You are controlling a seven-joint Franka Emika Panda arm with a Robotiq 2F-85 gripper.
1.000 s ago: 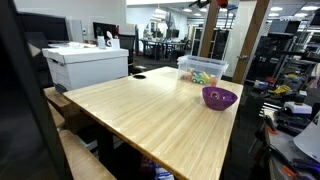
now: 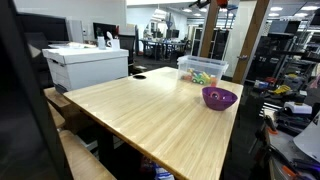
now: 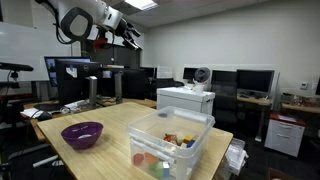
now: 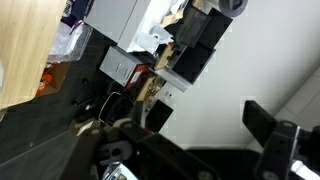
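Observation:
High above the table, well clear of everything on it, hangs my gripper (image 3: 130, 36). In the wrist view its dark fingers (image 4: 98, 140) stand wide apart with nothing between them. A purple bowl (image 2: 219, 99) rests on the wooden table (image 2: 150, 108) near its edge; exterior view 2 shows the same bowl (image 3: 82, 136) at the left. Close by stands a clear plastic bin (image 3: 150, 133) holding several small coloured items (image 3: 178, 141). The bowl's inside is too small to make out fully.
Much of the tabletop is bare. A white cabinet (image 2: 88, 70) stands beyond the table, and desks with monitors (image 3: 250, 82) line the room. The wrist view looks out past the table's edge toward the floor (image 4: 90, 115).

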